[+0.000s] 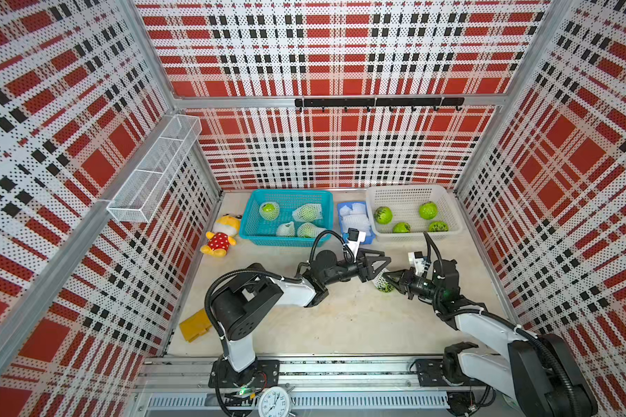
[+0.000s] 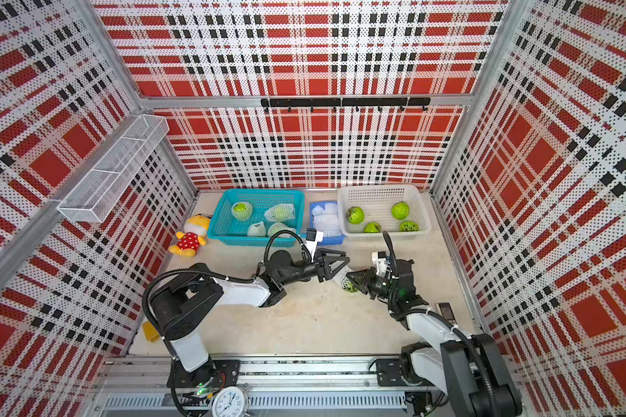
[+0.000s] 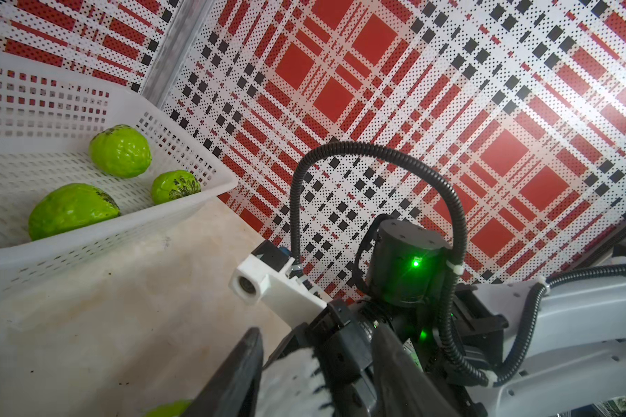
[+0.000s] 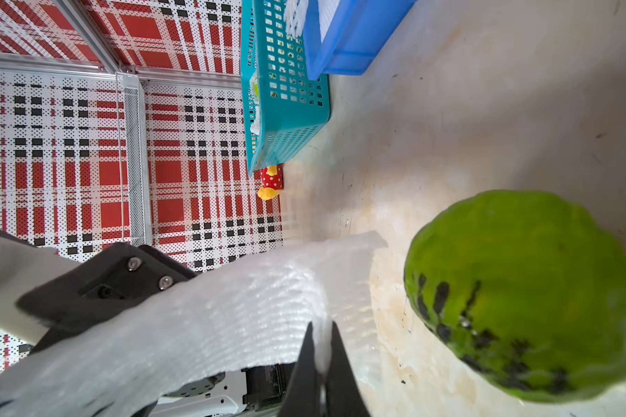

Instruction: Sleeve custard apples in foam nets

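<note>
A white foam net (image 4: 208,319) is held between my two grippers at the middle of the table, just above a loose green custard apple (image 4: 521,285). My left gripper (image 1: 384,260) is shut on the net, seen blurred at the bottom of the left wrist view. My right gripper (image 1: 389,276) is shut, pinching the net, as the right wrist view shows. The white basket (image 1: 452,215) holds several bare custard apples; the teal basket (image 1: 250,232) holds several in nets. A blue box (image 1: 347,236) of nets stands between the baskets.
A plush toy (image 1: 219,242) stands at the left, with a yellow object (image 1: 194,323) near the front left. The front middle of the table is clear. A wire shelf (image 1: 149,173) hangs on the left wall.
</note>
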